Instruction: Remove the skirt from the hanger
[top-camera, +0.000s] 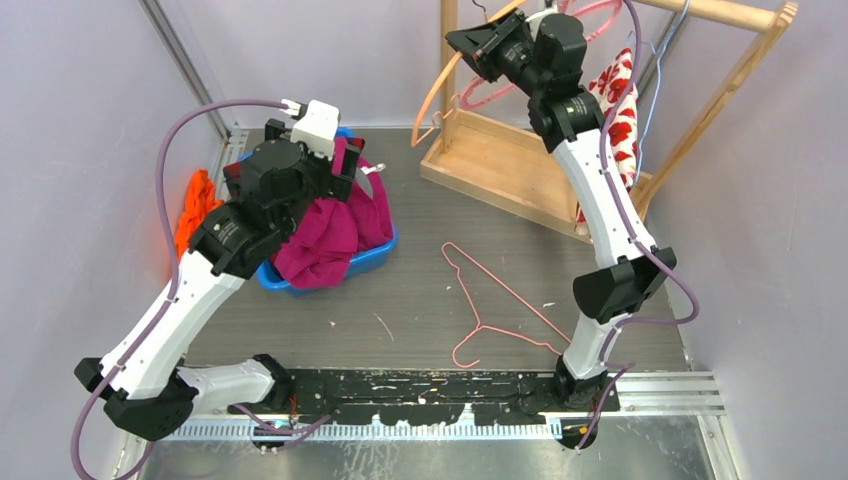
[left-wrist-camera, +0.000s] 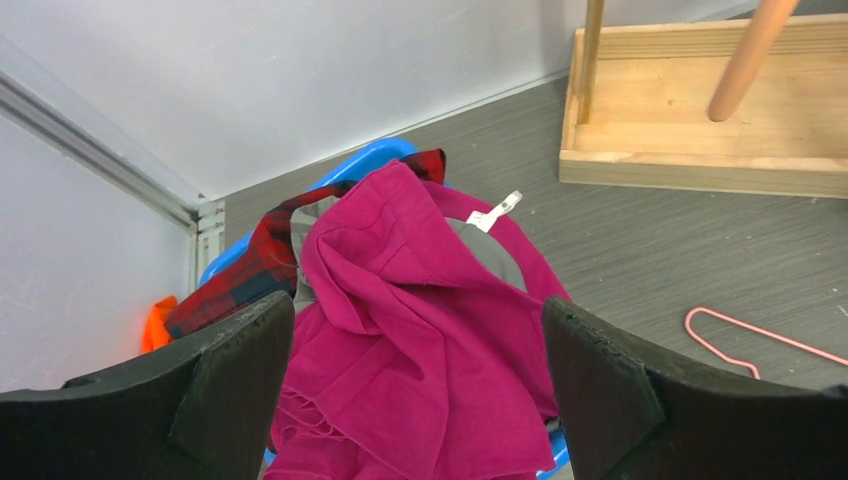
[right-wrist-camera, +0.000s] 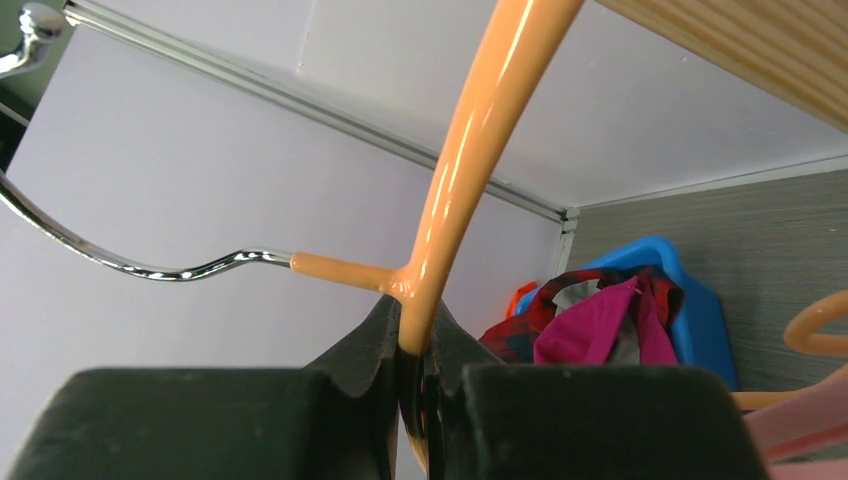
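An orange hanger (right-wrist-camera: 455, 190) with a metal hook crosses the right wrist view, and my right gripper is shut on it just below the hook's base. In the top view that hanger (top-camera: 434, 98) is at the rack's upper left, with no garment visible on it. A magenta garment (left-wrist-camera: 420, 300) with a white tag lies in the blue basket (top-camera: 372, 262); whether it is a skirt, I cannot tell. Above it my left gripper stands open, its fingers wide apart and empty. A red-and-white floral garment (top-camera: 614, 120) hangs at the rack's right, partly behind my right arm.
The wooden rack (top-camera: 500, 192) fills the back right. A pink hanger (top-camera: 483, 326) lies on the grey floor at front centre; other pink hanger parts (top-camera: 485, 97) show beside my right gripper. Orange cloth (top-camera: 197, 208) sits left of the basket. The middle floor is mostly clear.
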